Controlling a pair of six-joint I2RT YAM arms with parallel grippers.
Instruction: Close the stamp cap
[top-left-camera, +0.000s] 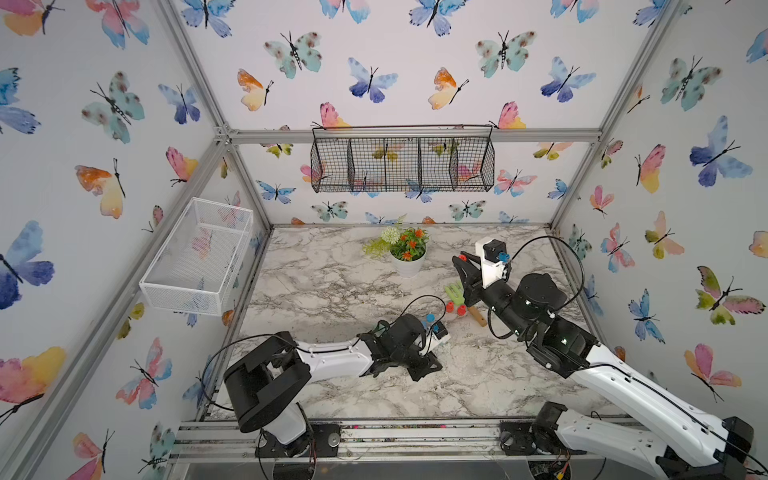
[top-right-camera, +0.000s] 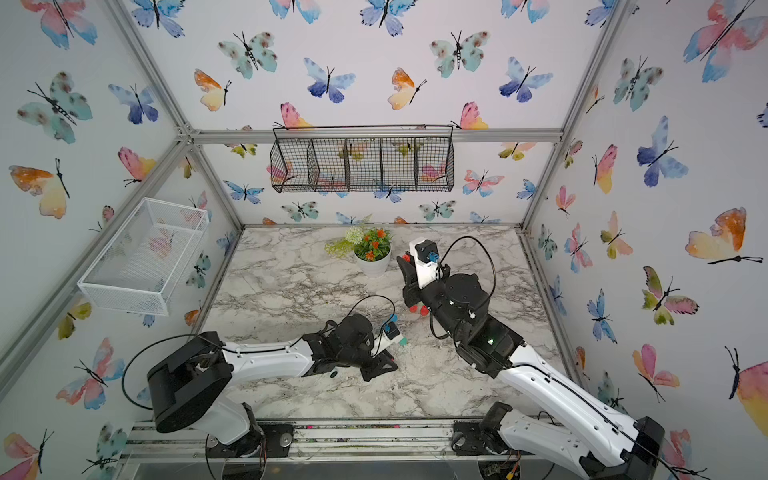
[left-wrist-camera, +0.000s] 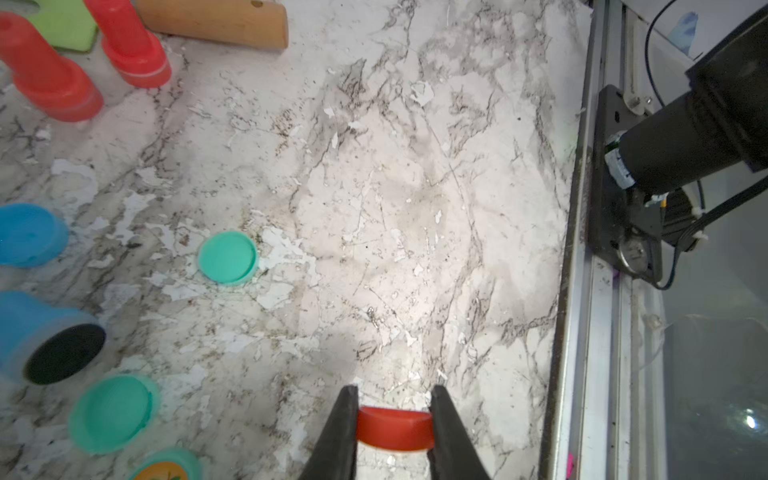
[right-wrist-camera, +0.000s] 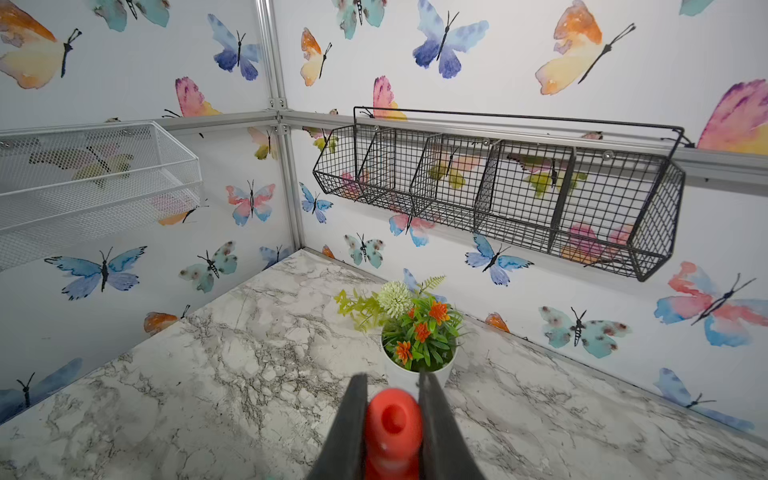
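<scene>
In the left wrist view, a red cap sits between the fingers of my left gripper, low over the table in front. My right gripper is raised at the right, shut on a red stamp. More red stamps, a blue stamp, a blue cap and teal caps lie on the table. The left arm hides part of them in the top views.
A potted plant stands at the back. A green spatula with a wooden handle lies by the stamps. Wire baskets hang on the walls. The table's left part is fairly clear.
</scene>
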